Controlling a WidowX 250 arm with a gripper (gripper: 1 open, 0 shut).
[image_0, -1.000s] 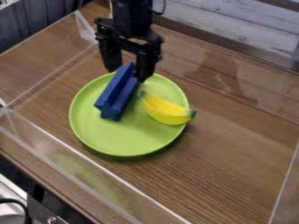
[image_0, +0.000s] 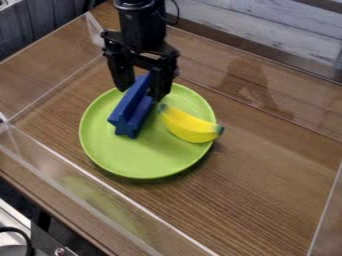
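A green plate (image_0: 147, 155) lies on the wooden table, holding a blue oblong block (image_0: 130, 116) on its left side and a yellow banana (image_0: 190, 125) on its right. My black gripper (image_0: 139, 80) hangs open over the upper end of the blue block, which it partly hides. Whether the fingers touch the block I cannot tell.
The wooden table (image_0: 261, 175) is bare to the right of the plate. Clear rims run along the lower left and right, and white boards line the back.
My gripper has moved a little left and down toward the blue block. The block, banana and plate look unmoved.
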